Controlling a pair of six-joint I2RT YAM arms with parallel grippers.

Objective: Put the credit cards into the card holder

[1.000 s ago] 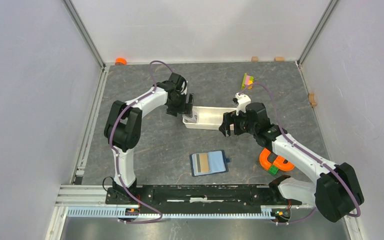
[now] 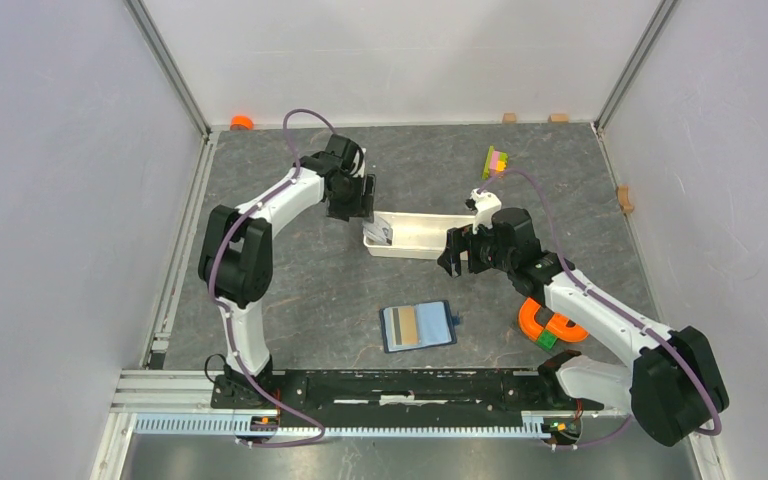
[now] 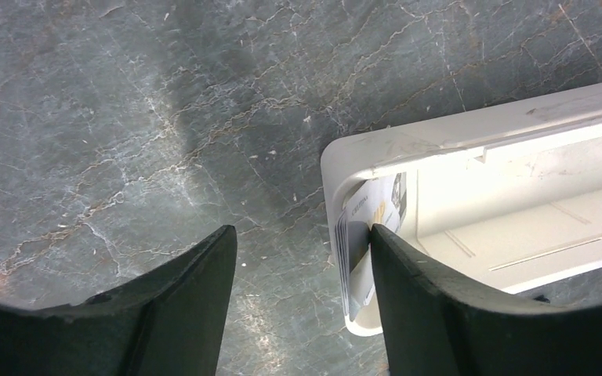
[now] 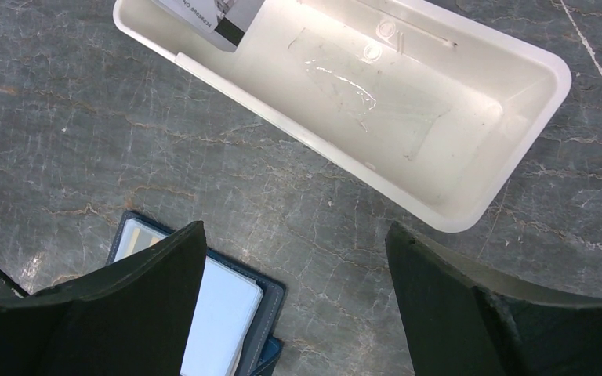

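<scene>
Several credit cards lean together against the left end of the white tray; in the right wrist view part of one card (image 4: 223, 17) shows in the tray. The fingers of my left gripper are apart over that end, the right finger close in front of the cards and the other outside the tray; nothing is held between them. On the table near the front lies the card holder (image 2: 419, 326), dark blue and spread open, with a few cards in its left side. My right gripper is open and empty near the tray's right end.
An orange ring-shaped piece (image 2: 530, 318) with a green block (image 2: 546, 340) lies at the right front. A small coloured block toy (image 2: 495, 162) stands at the back right. The table left of the holder is clear.
My left gripper has drawn back to the left and slightly toward the back, uncovering more of the tray's left end and its cards. The right arm, tray and holder look unmoved.
</scene>
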